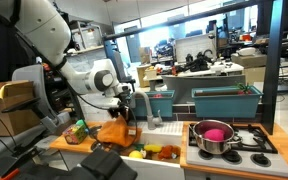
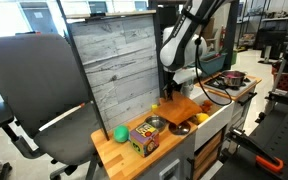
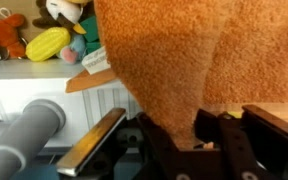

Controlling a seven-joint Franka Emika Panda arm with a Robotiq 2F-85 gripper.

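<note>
An orange cloth (image 1: 113,132) hangs down from my gripper (image 1: 124,104), over the left side of the sink area. In the wrist view the cloth (image 3: 174,70) is bunched between the dark fingers and spreads away from them, so the gripper is shut on it. From the other side, the cloth (image 2: 178,108) drapes in front of the counter, its lower part near the bowls. Behind the cloth, part of the counter is hidden.
The grey faucet (image 3: 29,135) stands close beside the gripper. Toys and plastic fruit (image 1: 156,152) lie in the sink. A pot with a pink item (image 1: 214,136) stands on the stove (image 1: 259,150) at right. A patterned box (image 2: 144,138) and a green ball (image 2: 121,133) occupy the near counter end.
</note>
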